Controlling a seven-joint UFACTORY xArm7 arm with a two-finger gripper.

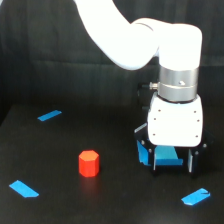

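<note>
A blue object (166, 157), probably a block, is on the dark table at right, directly below the white hand. Part of it shows left of the hand, and the hand hides its upper portion. My gripper (173, 162) points down at it, one dark finger toward each side of the blue. Whether the fingers touch the object or stand apart from it is too small to tell. To the left, apart from the gripper, a red hexagonal block (89, 163) rests on the table.
Flat blue strips lie on the table: one far left (50, 115), one near left (24, 188), and one at near right (196, 197). A dark curtain (60, 50) hangs behind. Around the red block the tabletop is clear.
</note>
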